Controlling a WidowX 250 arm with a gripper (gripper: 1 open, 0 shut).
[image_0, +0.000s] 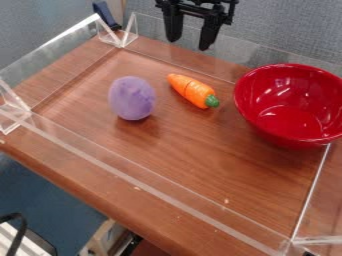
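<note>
My black gripper (190, 32) hangs at the top centre over the back edge of the table, its two fingers apart with nothing between them. Below it an orange toy carrot (191, 89) with a green top lies on the wood. A purple egg-shaped object (132, 98), perhaps a toy eggplant, rests to the left of the carrot. A large red bowl (287, 108) stands empty at the right, apart from the carrot.
A clear low wall (160, 150) borders the wooden table (160, 194). Bare wood lies in the front and at the back left. A small dark blue object (106, 15) is outside at the upper left.
</note>
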